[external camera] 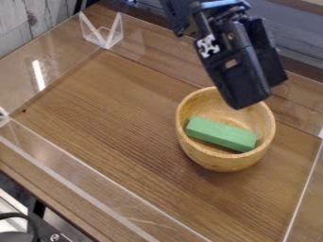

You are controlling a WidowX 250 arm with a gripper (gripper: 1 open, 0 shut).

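A pale yellow round bowl (228,160) sits on the wooden table at the right. A green block (221,133) lies inside it. The dark robot gripper (244,80) reaches down from the top of the view and hangs above the bowl's back rim. Its fingertips are hard to make out against the dark body, so whether it is open or shut is not clear from this view.
The wooden table (108,142) is clear across the left and front. A clear angular plastic object (104,30) stands at the back left. Dark cables lie at the bottom left corner, beyond the table's edge.
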